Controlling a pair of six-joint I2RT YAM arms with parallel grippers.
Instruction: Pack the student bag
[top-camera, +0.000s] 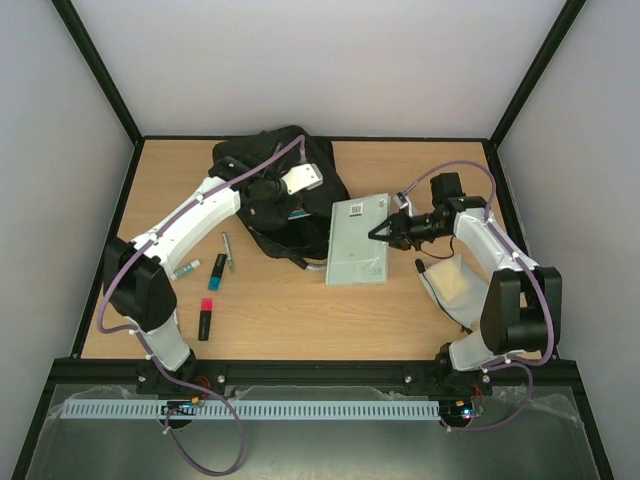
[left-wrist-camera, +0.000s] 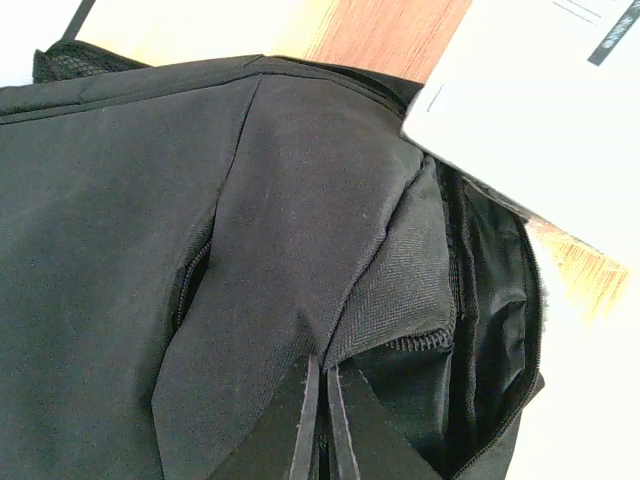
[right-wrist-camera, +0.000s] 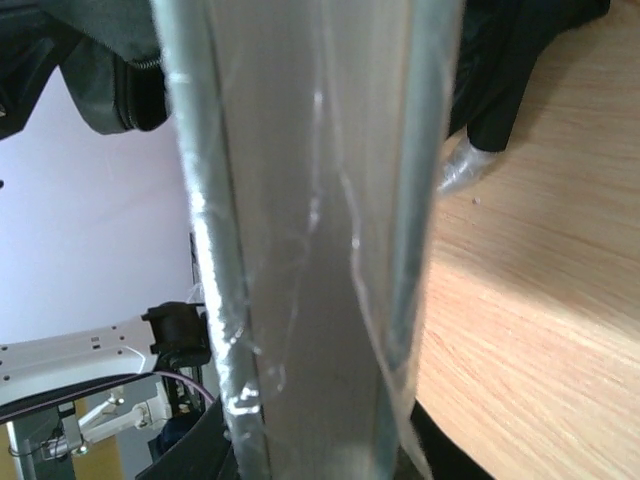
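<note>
The black bag (top-camera: 310, 170) lies at the back of the table with its mouth towards the front right. In the left wrist view my left gripper is shut on a fold of the bag's fabric (left-wrist-camera: 290, 190), and the opening (left-wrist-camera: 490, 300) gapes to the right of it. A pale green book (top-camera: 358, 245) in clear wrap hangs from my right gripper (top-camera: 376, 234), its left edge beside the bag mouth. Filling the middle of the right wrist view, the book (right-wrist-camera: 320, 240) is seen page-edge-on between the fingers, whose tips it hides.
On the left lie a blue-tipped marker (top-camera: 217, 272), a red-capped marker (top-camera: 205, 319), a grey pen (top-camera: 228, 252) and a small green-labelled tube (top-camera: 186, 269). A pale pouch (top-camera: 455, 290) rests under the right arm. The table's front middle is bare.
</note>
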